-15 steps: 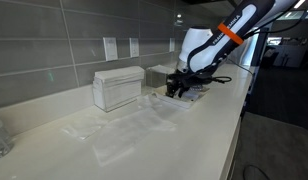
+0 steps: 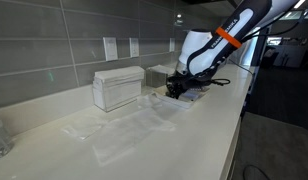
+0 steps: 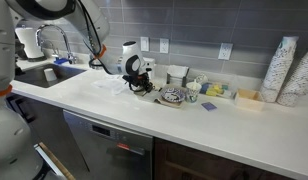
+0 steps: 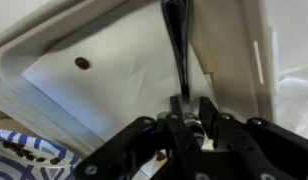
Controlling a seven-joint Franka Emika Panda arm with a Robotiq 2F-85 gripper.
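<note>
Low at the bottom of the wrist view, the black gripper points into a white tray (image 4: 29, 48). A long dark utensil (image 4: 180, 45) runs from the top of that view down to the fingertips, where dark parts overlap; whether the fingers press on it I cannot tell. Under the utensil lies a pale liner or sheet (image 4: 114, 75) with a small brown spot (image 4: 82, 63). In exterior view 1, the gripper (image 2: 176, 91) is down at the tray (image 2: 187, 98) on the counter, its fingers too small to read.
A white box-like appliance (image 2: 116, 88) stands against the wall, with crumpled clear plastic (image 2: 144, 125) on the counter before it. In exterior view 2, a dish (image 3: 172, 96) with contents and a wooden box (image 3: 248, 99) sit to the right. The counter's front right is mostly clear.
Almost nothing differs. The arm stays low at the tray, and the things on the counter have not visibly moved.
</note>
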